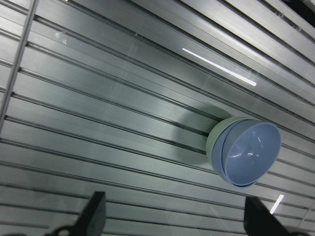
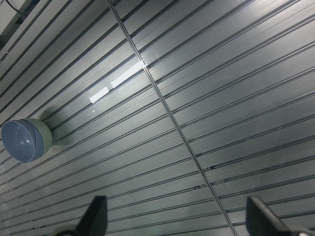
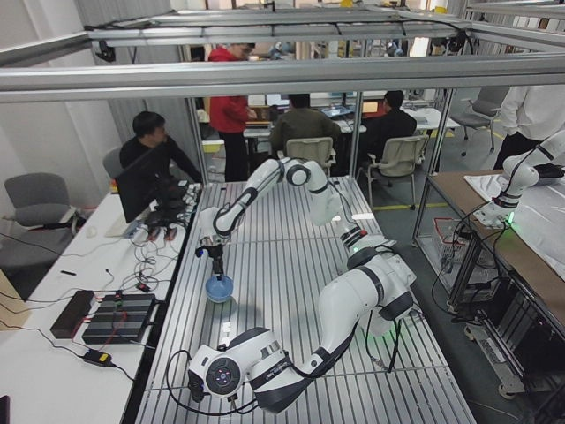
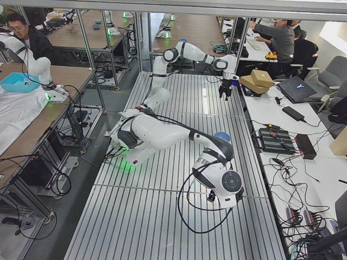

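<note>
A stack of bowls, blue [image 1: 251, 155] inside pale green [image 1: 214, 140], rests tilted-looking on the slatted metal table [image 1: 98, 123]; it shows to the right in the left wrist view and at the left edge in the right wrist view [image 2: 19, 140]. Both wrist views look down with only bare slats between the fingertips: left gripper, right gripper, each standing open and apart from the bowls. In the camera left view one arm's dark gripper hangs just beyond the bowls; the nearer arm's gripper is mostly hidden by its housing.
Most of the slatted table is clear. A side desk [image 3: 53, 371] with a monitor, power boxes and cables runs along the left in the camera left view. Frame posts surround the table, and another arm stands on a neighbouring bench [image 3: 463, 190].
</note>
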